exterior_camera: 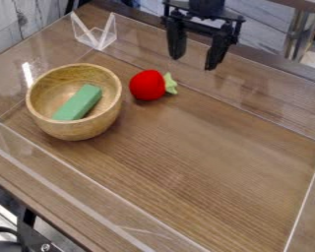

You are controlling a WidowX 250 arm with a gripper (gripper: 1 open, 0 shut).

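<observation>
My black gripper (203, 41) hangs over the back of the wooden table, its two fingers spread apart with nothing visible between them. Below and left of it lies a red object (147, 85) with a small green top. A tan bowl (94, 128) on the left holds a green block (76, 102).
A clear angular object (92, 30) stands at the back left. The right and front of the wooden table (213, 177) are clear. Dark cables show at the bottom-left edge.
</observation>
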